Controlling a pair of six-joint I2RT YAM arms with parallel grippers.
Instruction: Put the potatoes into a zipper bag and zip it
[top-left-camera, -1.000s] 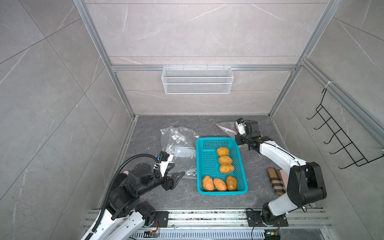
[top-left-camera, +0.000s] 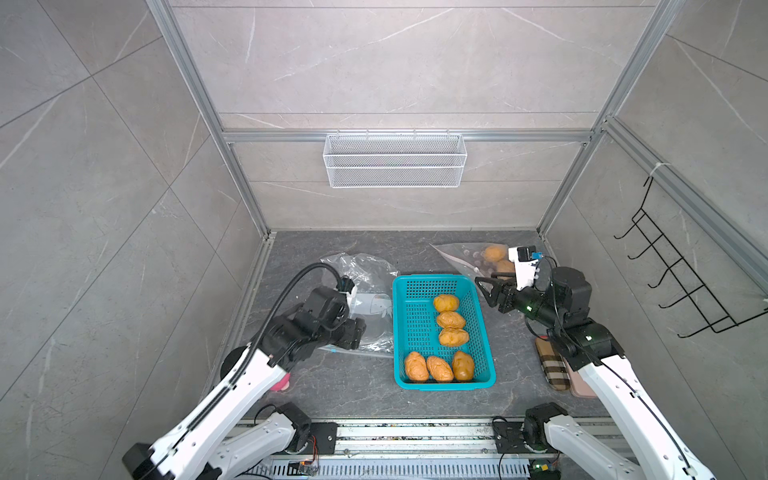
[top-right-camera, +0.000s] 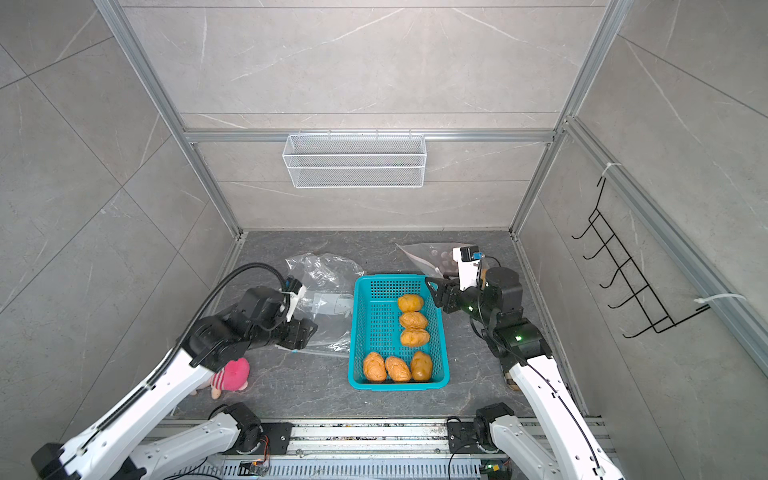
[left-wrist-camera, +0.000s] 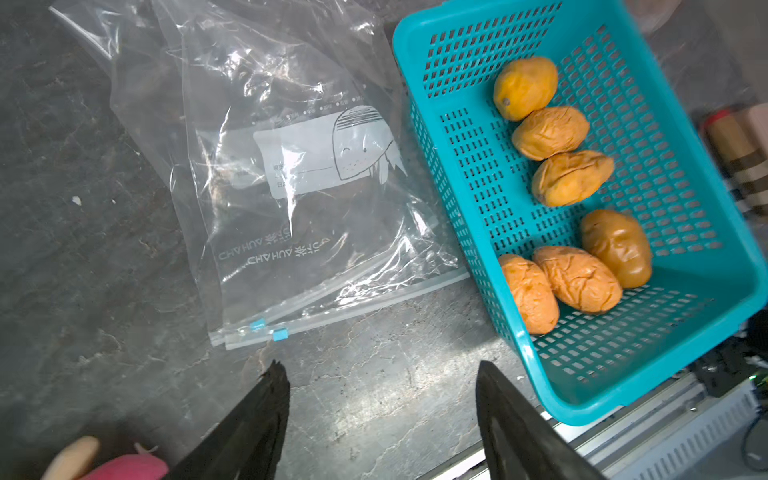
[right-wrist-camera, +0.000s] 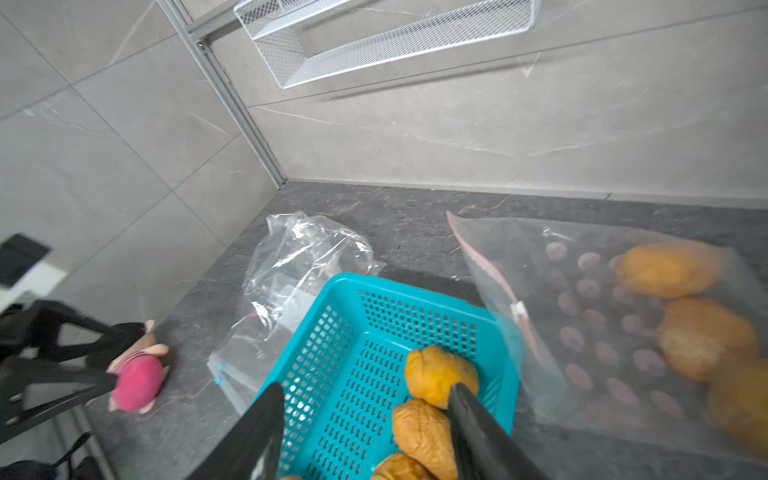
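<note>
A teal basket (top-left-camera: 404, 320) holds several potatoes (top-left-camera: 446, 336). Left of it lie empty clear zipper bags (left-wrist-camera: 304, 216), their zip edges with blue sliders toward me. Behind the basket's right side lies another clear bag (right-wrist-camera: 560, 272) with potatoes inside, its top edge along the basket side in the right wrist view. My left gripper stands open above the table just in front of the empty bags, nothing between its fingers. My right gripper is open over the right part of the basket, with nothing held.
A pink plush toy (top-right-camera: 230, 374) lies at the left, a plaid item (top-left-camera: 552, 364) and pink board at the right. A white wire shelf (top-left-camera: 393, 160) hangs on the back wall, a black hook rack (top-left-camera: 672, 280) on the right wall.
My left arm has risen and moved toward the empty bags. My right arm has moved back from the far bag toward the front right, uncovering potatoes in that bag.
</note>
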